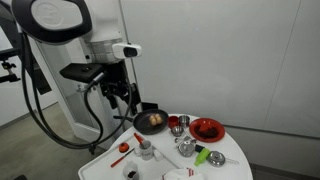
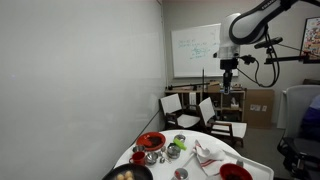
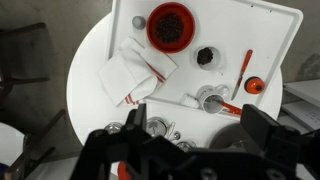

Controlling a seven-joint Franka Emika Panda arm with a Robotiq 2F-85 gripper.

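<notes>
My gripper (image 1: 122,96) hangs high above the left side of a round white table, touching nothing. In the wrist view its dark fingers stand apart at the bottom edge, and no object shows held between them. Beneath lies a white tray (image 3: 282,18). It carries a red bowl (image 3: 171,27) of dark bits, a white cup (image 3: 209,58) with dark contents, a red-handled knife (image 3: 243,68), and a red tomato-like object (image 3: 254,85). A metal pot (image 3: 212,98) sits by the tray's near edge, and a striped white cloth (image 3: 132,72) overlaps its left part.
A black pan (image 1: 151,123) with brown round items sits at the table's back. Near it are a red dish (image 1: 207,130), several small metal vessels, and a green object (image 1: 202,157). A pale wall (image 1: 225,60) rises behind the table. Open air surrounds my gripper.
</notes>
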